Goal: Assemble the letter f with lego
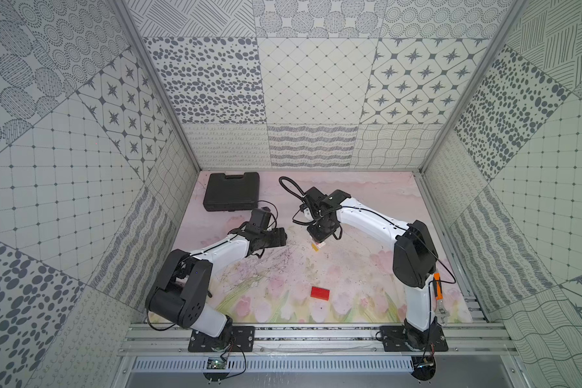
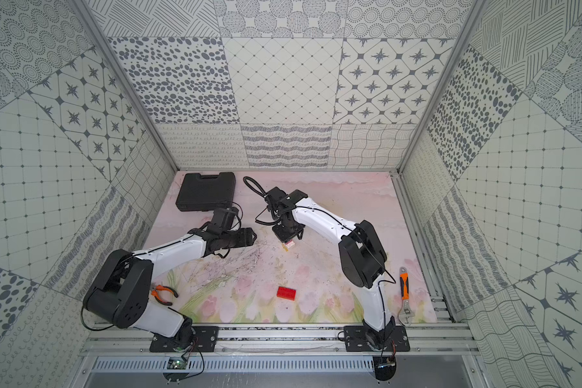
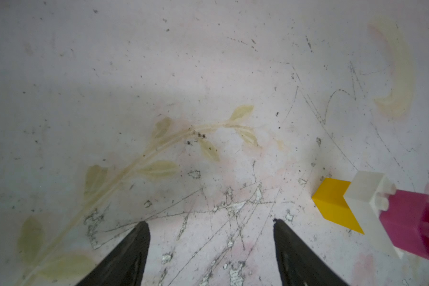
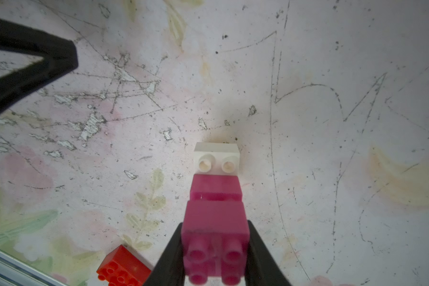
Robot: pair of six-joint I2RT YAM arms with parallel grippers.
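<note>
My right gripper is shut on a pink brick (image 4: 216, 215). This brick is part of a stack with another pink brick face and a white brick (image 4: 217, 159). In the left wrist view a yellow brick (image 3: 336, 202) adjoins the white one at the stack's far end. Whether the stack touches the table cannot be told. My left gripper is open, its fingers well apart and only bare table between them; it stands to the left of the stack. A red brick (image 1: 320, 293) lies alone near the table's front, studs up.
A black case (image 1: 231, 191) sits at the back left. Orange-handled pliers (image 2: 163, 293) lie by the left arm's base, and an orange-handled tool (image 2: 404, 285) lies at the right edge. Table space around the red brick is clear.
</note>
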